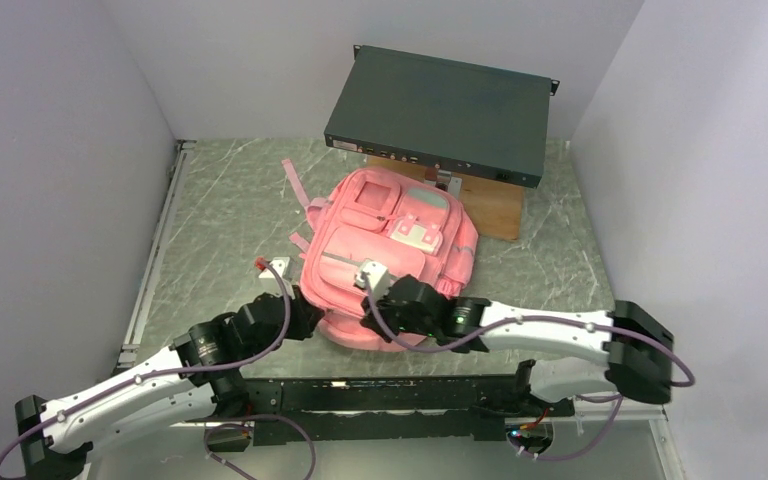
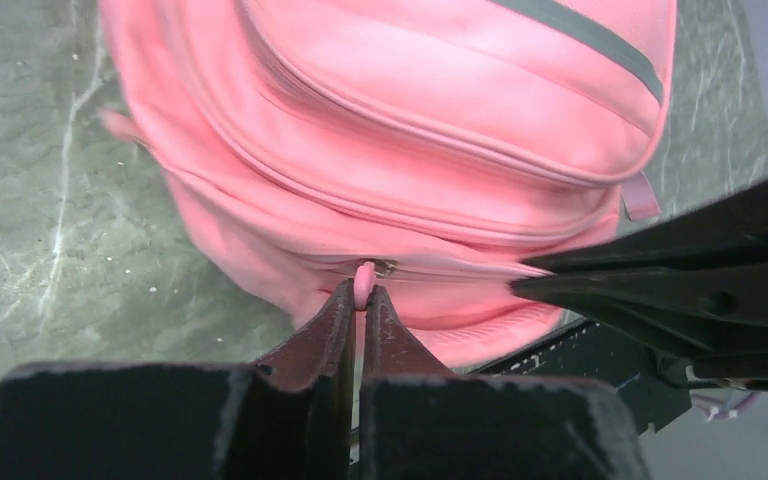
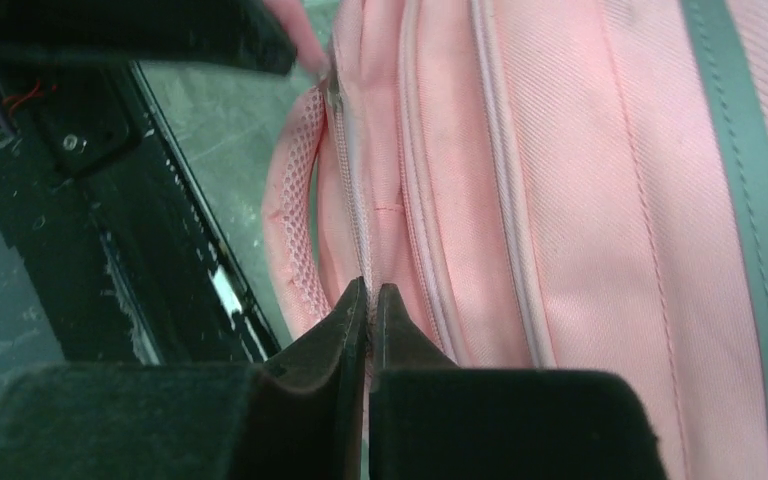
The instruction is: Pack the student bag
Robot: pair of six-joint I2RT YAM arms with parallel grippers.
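Observation:
The pink student bag point(image 1: 360, 250) lies on the table with its top, zippered end toward the arms. My left gripper is shut on a pink zipper pull point(image 2: 363, 284), whose metal slider point(image 2: 384, 267) sits on the bag's zipper. Farther along the same edge, my right gripper is shut on a pinched fold of bag fabric beside the zipper point(image 3: 354, 190). In the left wrist view the right gripper's dark fingers point(image 2: 640, 265) reach the bag from the right. Both gripper tips are partly hidden by the arms in the top view.
A dark flat metal box point(image 1: 445, 110) overhangs the back of the table above a brown board point(image 1: 495, 205). Bare marbled table point(image 1: 220, 200) lies left of the bag. A black rail point(image 1: 400, 395) runs along the front edge.

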